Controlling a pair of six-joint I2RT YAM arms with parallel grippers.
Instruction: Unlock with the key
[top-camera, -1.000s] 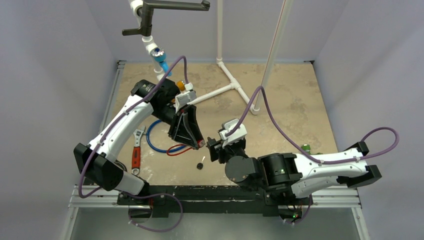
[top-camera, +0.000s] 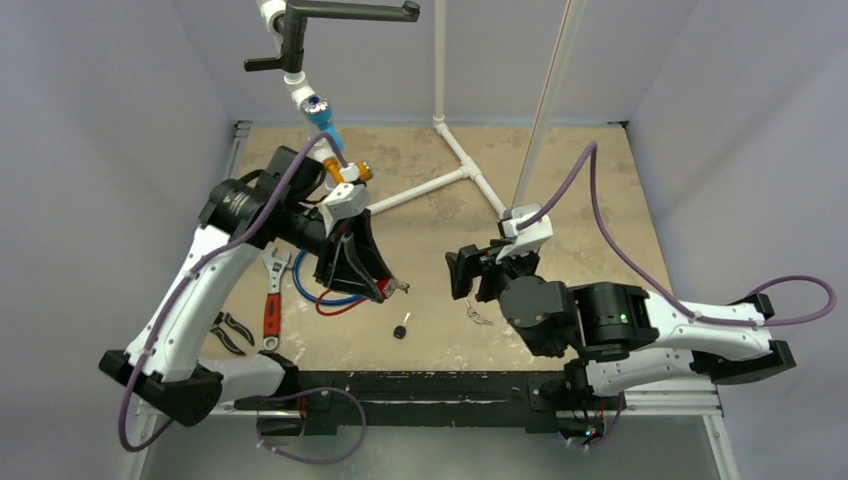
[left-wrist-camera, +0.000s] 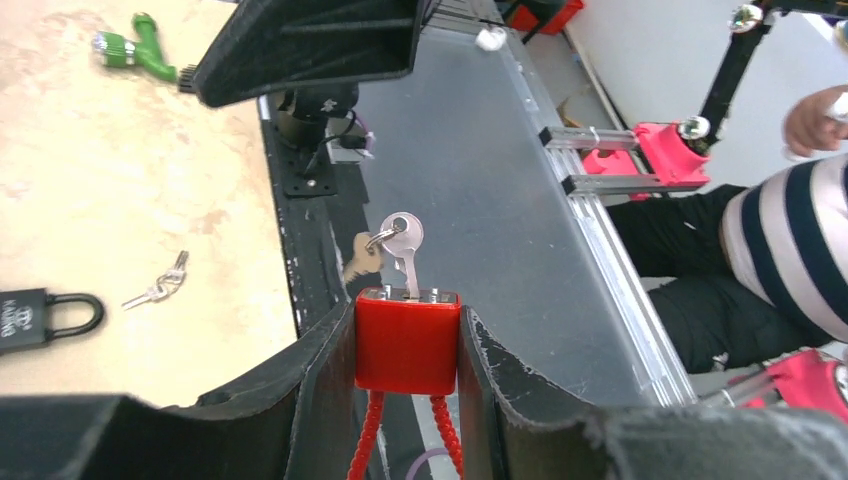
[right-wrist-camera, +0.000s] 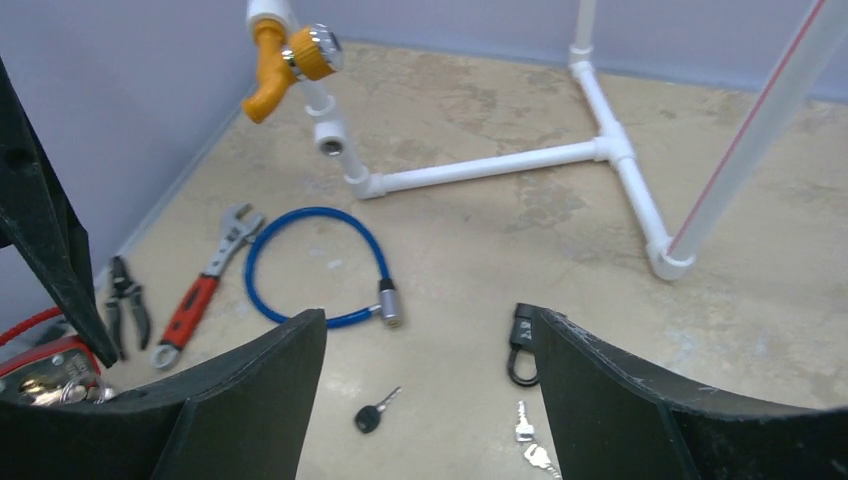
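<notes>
Between the fingers of my left gripper is a red padlock (left-wrist-camera: 407, 350), its braided red cable hanging below. A silver key (left-wrist-camera: 404, 240) stands upright in the lock's top face, with a ring through its head. In the top view the padlock (top-camera: 384, 288) and key (top-camera: 401, 286) point right, held above the board. My right gripper is open and empty, its fingers (right-wrist-camera: 285, 375) wide apart. It hangs to the right of the lock and key, clear of both. At the left edge of the right wrist view, the padlock (right-wrist-camera: 45, 372) shows partly.
On the board lie a black-headed key (right-wrist-camera: 370, 417), a black padlock (right-wrist-camera: 524, 330), loose silver keys (right-wrist-camera: 525, 424), a blue cable lock (right-wrist-camera: 360, 230), a wrench (right-wrist-camera: 192, 305) and pliers (right-wrist-camera: 128, 300). White pipes (right-wrist-camera: 490, 170) stand behind. A green valve (left-wrist-camera: 145, 50) lies farther off.
My right gripper has drawn away rightward from the lock. The left arm has swung left with the padlock, and the key still stands in it.
</notes>
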